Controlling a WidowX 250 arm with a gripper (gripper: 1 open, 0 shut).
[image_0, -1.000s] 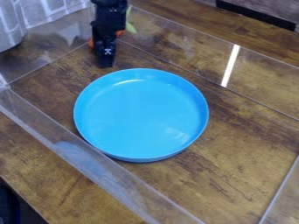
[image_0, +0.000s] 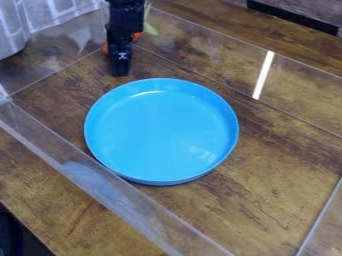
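Note:
A black gripper (image_0: 119, 60) reaches down at the upper left, just behind the blue round plate. Partly hidden behind it is an orange object with a pale green part (image_0: 147, 30), perhaps a carrot or toy vegetable. Whether the fingers touch it is hard to tell, and their opening is not clear at this size. The blue plate (image_0: 162, 131) lies empty in the middle of the wooden surface.
Clear panels or strips (image_0: 94, 189) border the work surface on the left and right. A pale draped item (image_0: 20, 25) is at the top left corner. The wooden surface right of the plate is free.

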